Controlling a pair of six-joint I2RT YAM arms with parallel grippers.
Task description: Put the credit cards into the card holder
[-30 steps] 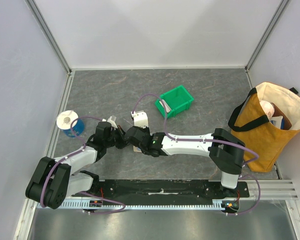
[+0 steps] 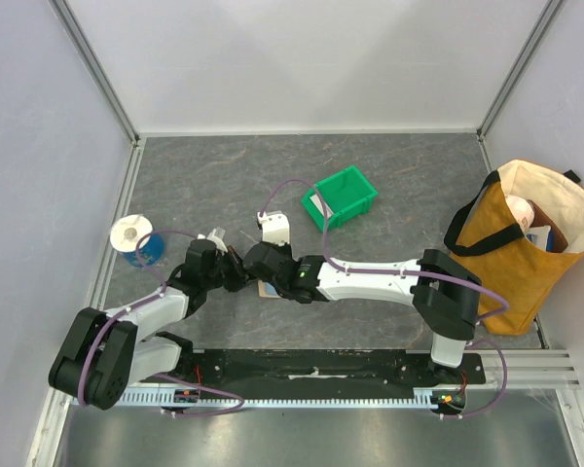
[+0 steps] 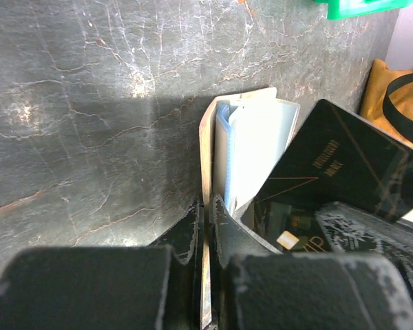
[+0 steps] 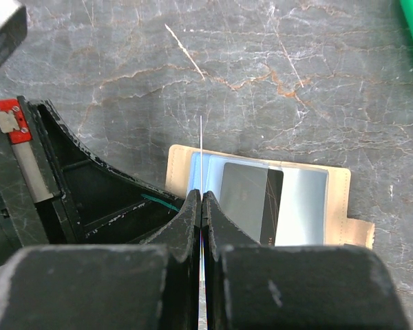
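The tan card holder lies on the grey table with clear and blue-edged pockets facing up; a grey and black panel shows in it. In the left wrist view, my left gripper is shut on the holder's tan edge. My right gripper is shut on a black card, which shows a gold chip in the left wrist view. Seen edge-on from the right wrist, this card is a thin upright line above the holder's blue-edged left side. Whether its lower edge is inside a pocket, I cannot tell.
Behind the arms stands a green box with pale flat items in it. A blue-and-white roll is at the left edge, a mustard bag at the right. Both arms crowd closely around the holder; the back of the table is otherwise free.
My right arm has shifted very slightly over the holder, and its cable has moved a little. The left arm looks nearly still.
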